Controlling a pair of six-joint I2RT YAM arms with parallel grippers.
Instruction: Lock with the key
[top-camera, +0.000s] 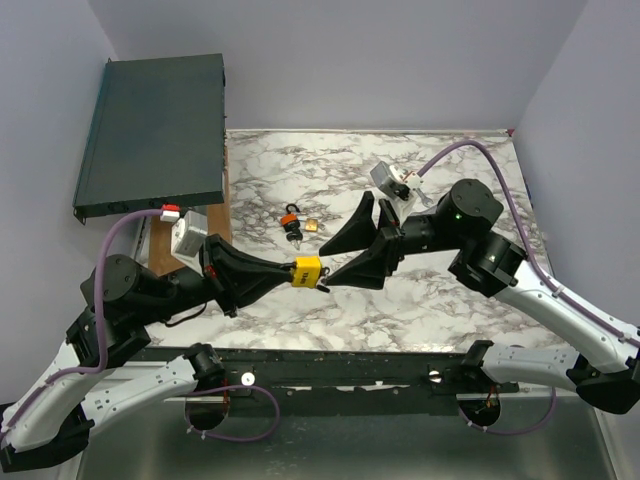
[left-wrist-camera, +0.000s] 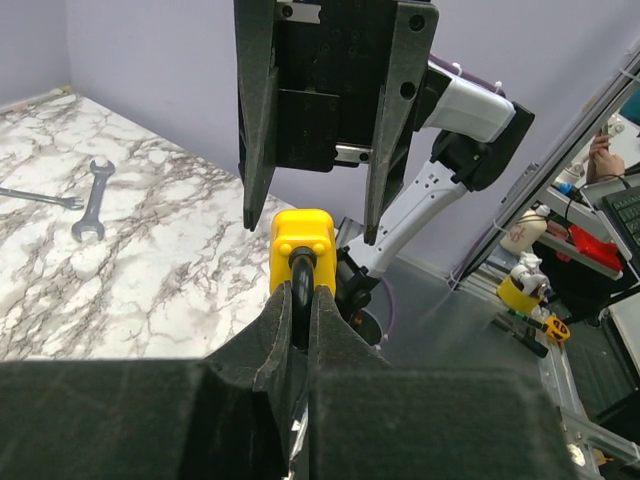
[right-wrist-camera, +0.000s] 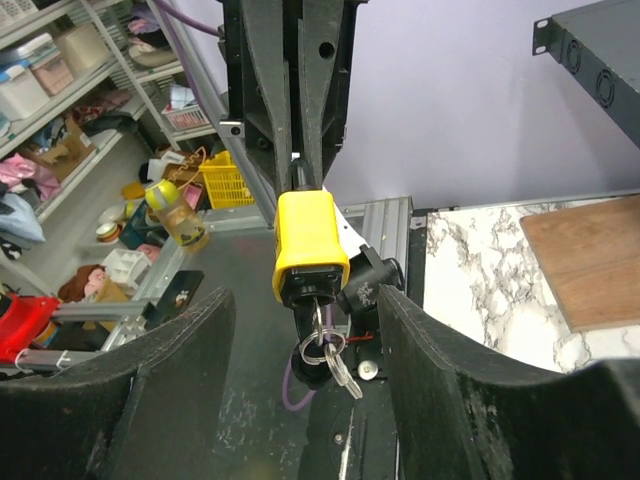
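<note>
A yellow padlock (top-camera: 306, 271) is held at the tip of my left gripper (top-camera: 290, 271), which is shut on its black shackle in the left wrist view (left-wrist-camera: 301, 300). In the right wrist view the padlock (right-wrist-camera: 310, 245) has a ring with keys (right-wrist-camera: 341, 370) hanging below it. My right gripper is open, its two fingers either side of the ring and keys, close to the padlock, with no contact clear.
A dark metal case (top-camera: 150, 130) over a wooden board (top-camera: 163, 250) stands at the back left. On the marble table (top-camera: 400, 320) lie small locks (top-camera: 311, 225); wrenches (left-wrist-camera: 92, 200) show in the left wrist view.
</note>
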